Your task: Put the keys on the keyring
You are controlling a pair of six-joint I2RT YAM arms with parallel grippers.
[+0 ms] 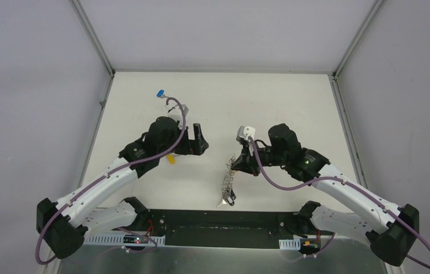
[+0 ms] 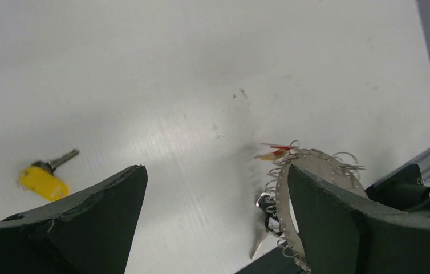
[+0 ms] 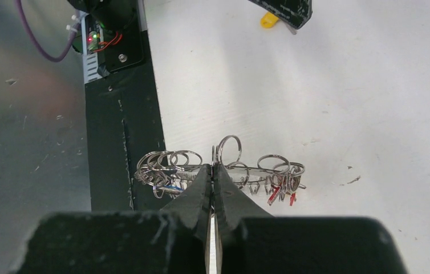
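My right gripper is shut at the metal keyring board (image 1: 227, 182), a plate lined with wire rings (image 3: 230, 147), some rings beside its fingertips. In the left wrist view the board (image 2: 315, 171) hangs at right, a key (image 2: 258, 242) with dark fob at its lower edge. My left gripper stands open, apart from the board, nothing between its fingers. A yellow-tagged key (image 2: 44, 181) lies on the table, below the left arm in the top view. A blue-tagged key (image 1: 161, 93) lies at the back left.
The white table (image 1: 270, 97) is otherwise clear at the back and right. A dark strip (image 1: 218, 225) runs along the front edge, with arm bases at both ends. Walls enclose the sides and back.
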